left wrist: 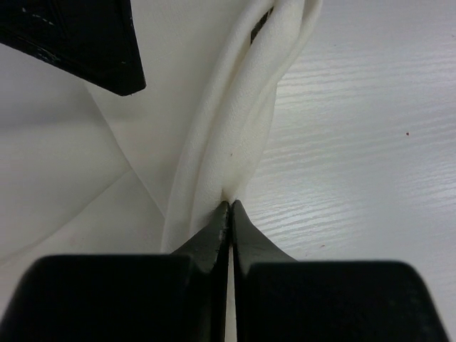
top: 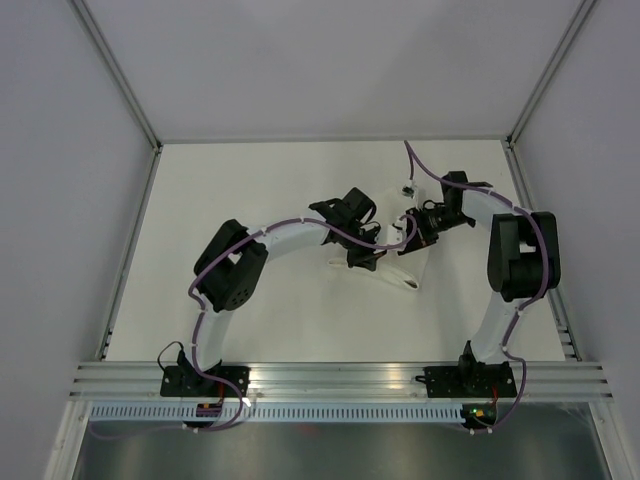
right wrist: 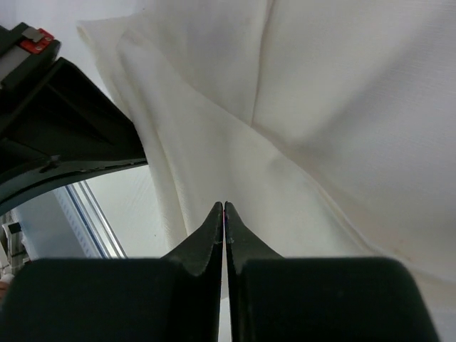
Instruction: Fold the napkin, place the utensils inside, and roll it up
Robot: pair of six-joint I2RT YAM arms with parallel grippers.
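Note:
The white napkin (top: 413, 268) lies slantwise on the table between both arms, with a loosely rolled or folded edge. At one end of that fold a dark opening (left wrist: 261, 26) shows; what lies inside cannot be made out, and no utensil is clearly visible. My left gripper is shut, its tips against the side of the fold (left wrist: 214, 149); whether cloth is pinched there is hard to see. Over the flat part of the napkin (right wrist: 214, 157), my right gripper is shut, with nothing showing between its fingers.
Bare white table (top: 250, 310) stretches to the left and front. A metal rail (top: 340, 372) runs along the front edge. The two grippers are close together, the left one's black body (right wrist: 64, 132) reaching into the right wrist view.

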